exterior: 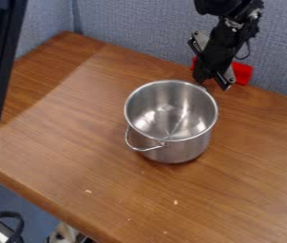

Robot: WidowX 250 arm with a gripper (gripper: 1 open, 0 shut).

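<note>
A steel pot (pixel 172 121) with a wire handle stands on the wooden table (pixel 70 142). Behind it, my black gripper (pixel 214 78) is low at the back of the table, partly over a red object (pixel 240 72). I cannot tell how far its fingers are apart or whether anything is between them.
The back of the table meets a blue-grey padded wall (pixel 133 28). The left and front of the table are clear. A dark frame runs down the left edge of the view, with dark cables at bottom left.
</note>
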